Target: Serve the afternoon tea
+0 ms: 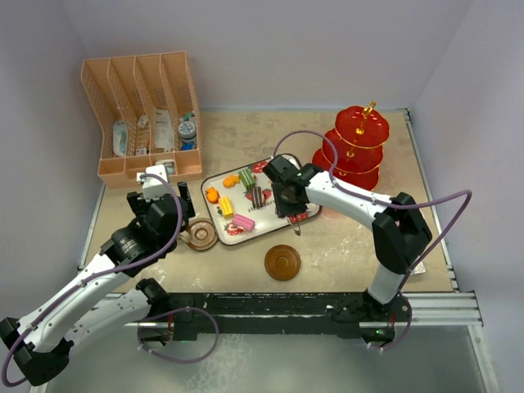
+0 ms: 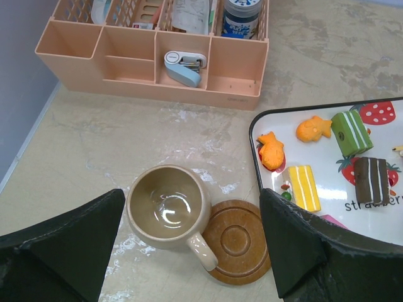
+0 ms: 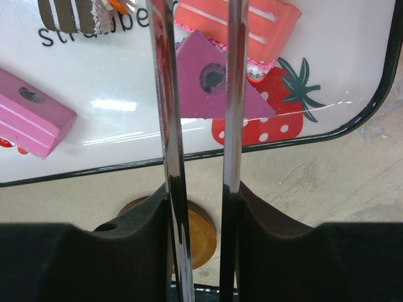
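Note:
In the right wrist view my right gripper is part open over the right end of the white strawberry tray (image 3: 113, 145), its metal tongs either side of a purple triangular piece (image 3: 198, 94); whether they touch it I cannot tell. A salmon cake (image 3: 264, 31), pink cake (image 3: 34, 113) and brown striped cake (image 3: 66, 12) lie nearby. My left gripper is open above a beige mug (image 2: 164, 207) beside a wooden saucer (image 2: 236, 242). A three-tier red stand (image 1: 352, 164) is at the back right.
A compartmented organiser (image 1: 119, 78) stands at the back left. Another wooden saucer (image 1: 282, 262) lies in front of the tray. The table's front right (image 1: 352, 254) is mostly bare, beneath the right arm's reach.

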